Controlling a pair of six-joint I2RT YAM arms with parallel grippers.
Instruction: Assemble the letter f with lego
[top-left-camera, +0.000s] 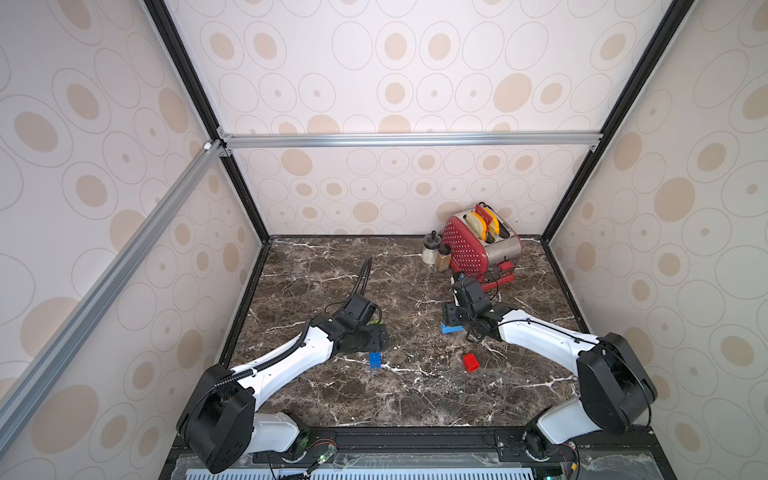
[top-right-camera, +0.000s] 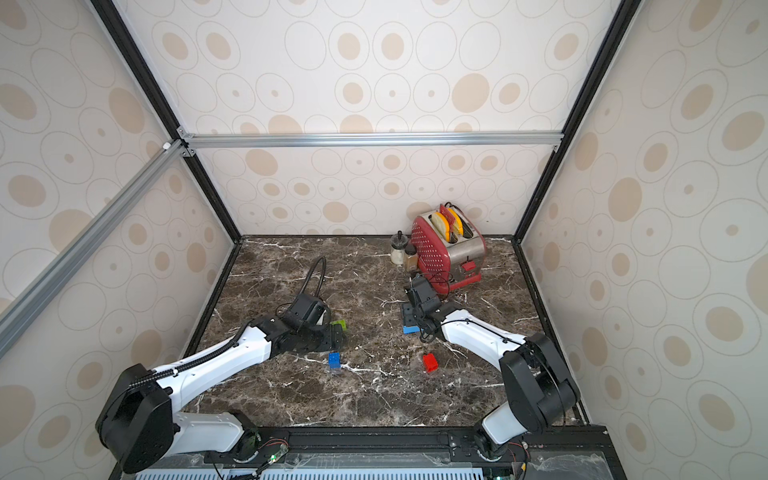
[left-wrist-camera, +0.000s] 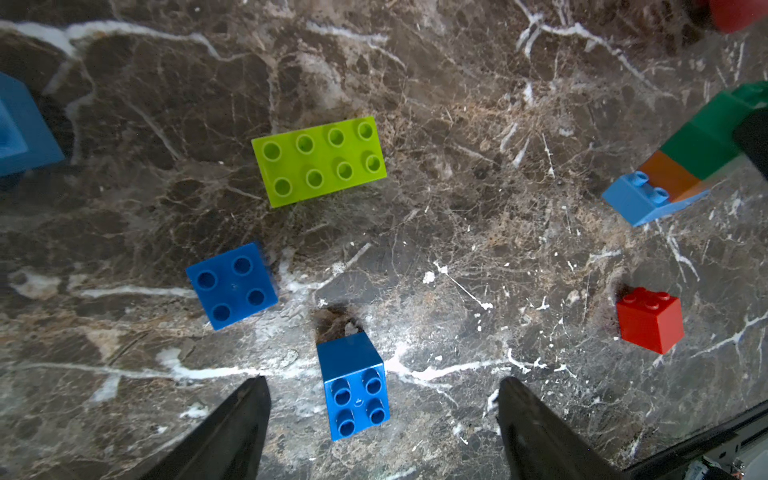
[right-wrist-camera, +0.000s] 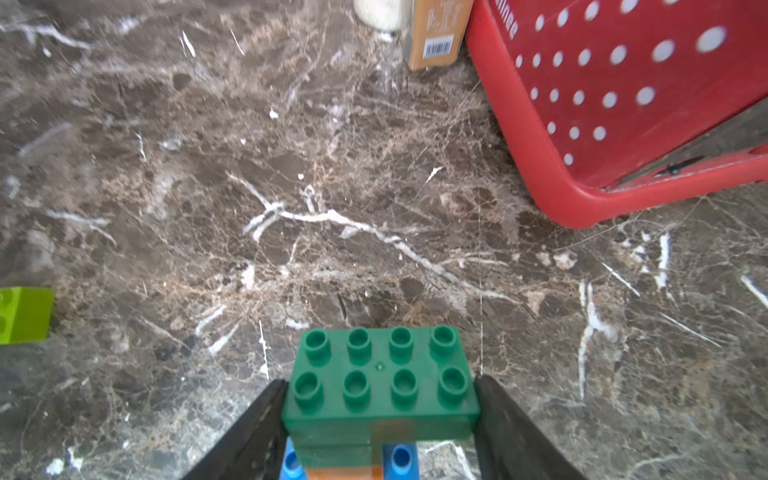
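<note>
In the right wrist view, my right gripper is shut on a dark green brick (right-wrist-camera: 380, 368), its fingers against both ends. In the left wrist view, this green brick tops a stack with an orange brick (left-wrist-camera: 670, 177) and a light blue brick (left-wrist-camera: 637, 199) below it. My left gripper (top-left-camera: 381, 339) stands open with nothing in its grasp. Seen between its fingers is a blue brick (left-wrist-camera: 357, 396) on the table. A flat blue brick (left-wrist-camera: 232, 285) and a lime brick (left-wrist-camera: 320, 161) lie farther left and up. A red brick (left-wrist-camera: 649, 320) lies toward the right.
Another blue piece (left-wrist-camera: 22, 128) is partly visible at the left wrist view's edge. Behind the right arm stands a red toaster (top-left-camera: 465, 244), beside a glass jar (top-left-camera: 430, 249) and a small brown-sided container (top-left-camera: 444, 257). Bare marble lies between the two arms.
</note>
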